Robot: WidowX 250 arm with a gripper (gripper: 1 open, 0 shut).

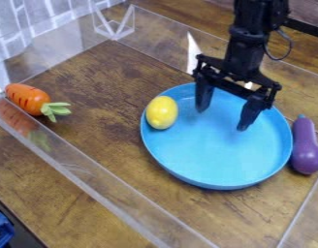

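A blue plate [216,153] sits on the wooden table, with a yellow lemon-like object [161,112] on its left side. My black gripper [229,108] stands open over the back of the plate, to the right of the yellow object, nothing visible between its fingers. A purple eggplant [304,146] lies just right of the plate. An orange carrot [31,99] with a green top lies at the far left.
Clear plastic walls border the table at the back and along the lower left. The wooden surface [97,73] between carrot and plate is bare. A blue object [4,232] shows in the bottom left corner.
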